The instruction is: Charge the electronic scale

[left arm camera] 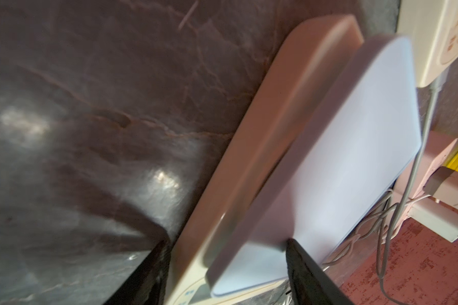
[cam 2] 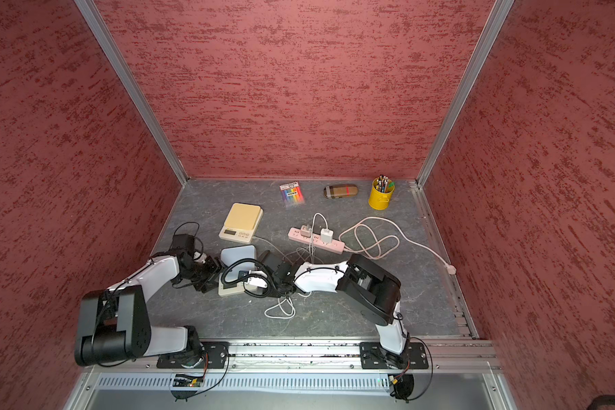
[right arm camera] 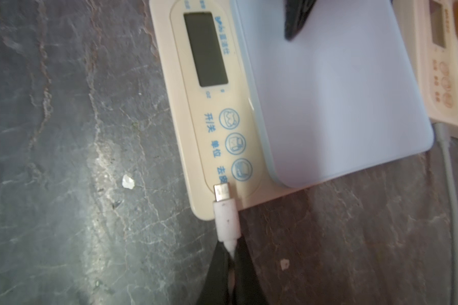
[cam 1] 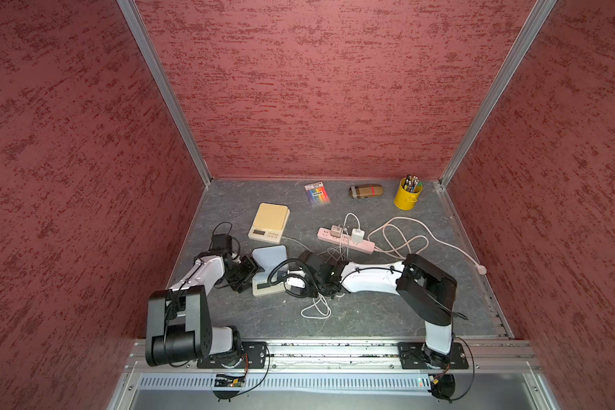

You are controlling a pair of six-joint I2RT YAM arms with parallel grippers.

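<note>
The blue-topped cream scale (cam 1: 270,256) lies flat near the table's front left, its display and buttons visible in the right wrist view. My left gripper stands part open over it: one finger is beyond the scale's outer side, the other above the blue plate (left arm camera: 341,167). Whether either touches cannot be told. My right gripper is shut on a white charging cable just behind its plug (right arm camera: 226,216). The metal tip points at the scale's button-end corner and overlaps it in view, not inserted. The scale's port is hidden.
Behind stands a yellow-topped scale (cam 1: 270,222) with a cable (right arm camera: 450,193) plugged in. A pink power strip (cam 1: 345,240) with two adapters lies to the right amid loose cords. The pencil case (cam 1: 366,190) and yellow cup (cam 1: 406,198) are at the back.
</note>
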